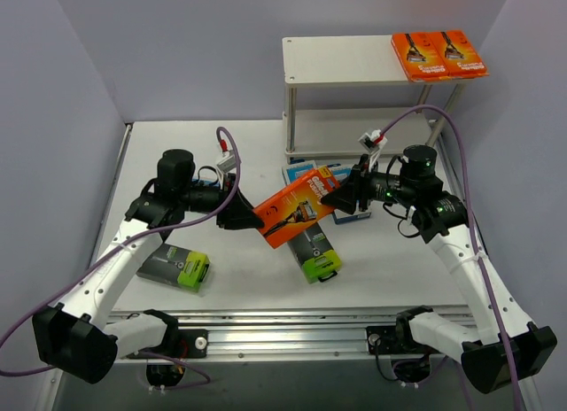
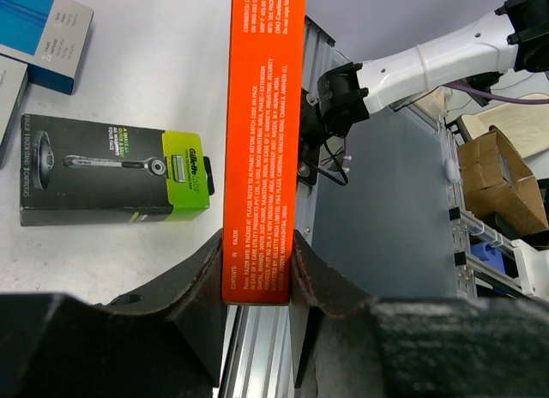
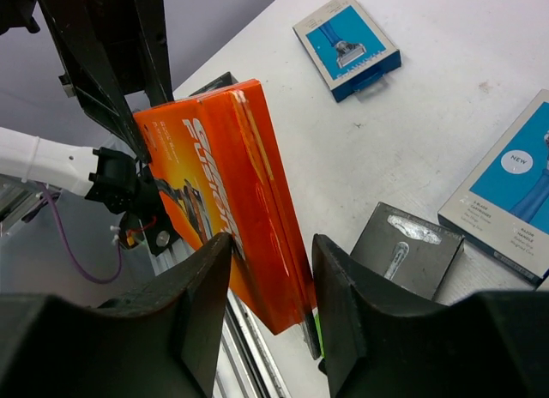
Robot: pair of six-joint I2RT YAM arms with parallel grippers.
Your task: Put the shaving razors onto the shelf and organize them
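An orange razor box (image 1: 292,207) is held at a slant between the two arms. My left gripper is shut on its lower end. My right gripper is at the other end, its fingers around or against the box's edge; it looks part open. Two orange boxes (image 1: 430,55) sit side by side on the shelf's top (image 1: 337,57), at the right. Green-black razor boxes (image 2: 111,170) (image 1: 174,267) lie on the table, along with blue boxes (image 3: 343,46).
The white shelf unit stands at the back right, its lower level (image 1: 354,130) showing no boxes in the top view. Bare table (image 1: 151,154) shows at the back left and front right. A metal rail (image 1: 283,322) runs along the front.
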